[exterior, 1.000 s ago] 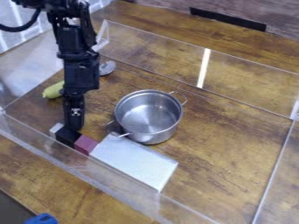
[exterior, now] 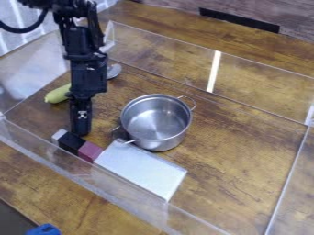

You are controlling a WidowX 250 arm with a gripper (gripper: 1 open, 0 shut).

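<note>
The black gripper (exterior: pixel 80 127) reaches down at the left of the wooden surface, shut with nothing visible between its fingers. Its tips hang just above or near the dark and maroon handle of a cleaver, left of a steel pot (exterior: pixel 156 120) with two handles. A yellow-green object (exterior: pixel 57 94) lies behind the gripper on the left, partly hidden by it.
A cleaver's wide pale blade (exterior: pixel 141 169) lies in front of the pot. A small silver object (exterior: pixel 114 72) sits behind the arm. Clear plastic walls edge the area. The right side is clear. A blue object (exterior: pixel 43 229) is at the bottom left corner.
</note>
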